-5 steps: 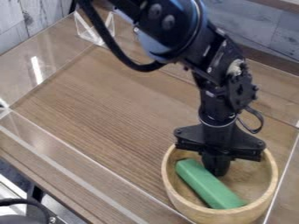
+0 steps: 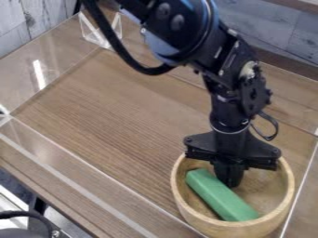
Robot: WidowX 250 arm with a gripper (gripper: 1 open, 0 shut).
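Observation:
A round wooden bowl at the lower right holds a long green block, lying diagonally along its left side. My black gripper points down into the bowl just above and right of the block's upper end. Its fingertips are dark and partly hidden behind the gripper body, so I cannot tell whether it is open or shut or touching the block.
The wooden tabletop is clear to the left and behind the bowl. Clear plastic edging runs along the left side, and grey panelled walls stand at the back. A black cable lies at the bottom left corner.

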